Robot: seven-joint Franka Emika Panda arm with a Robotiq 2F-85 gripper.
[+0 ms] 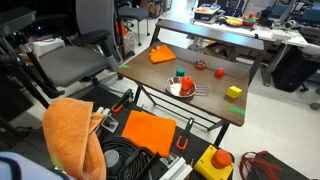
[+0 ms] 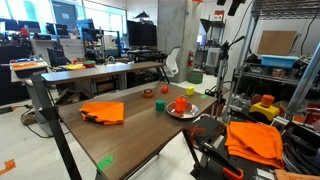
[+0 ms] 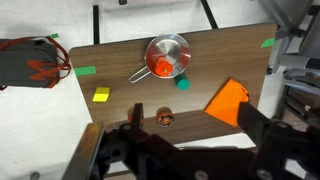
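A silver pan (image 3: 168, 47) lies on the brown table (image 3: 205, 60), with a red-orange object (image 3: 165, 68) inside it. Its handle (image 1: 203, 90) points to the right in exterior view 1. Close beside the pan is a small teal object (image 3: 183, 84). A yellow block (image 3: 101, 95) and a folded orange cloth (image 3: 228, 102) rest toward opposite ends of the table. Two small reddish items, one round (image 3: 165, 118), are near the long edge farther from the pan. High over the table, my gripper is open, its dark fingers wide apart and nothing held.
A raised shelf (image 1: 205, 30) runs along one long side of the table. Beside the opposite side are an orange cloth (image 1: 148, 131), black cables (image 1: 122, 155) and a yellow case (image 1: 214, 163). Bare tabletop separates the folded cloth from the pan.
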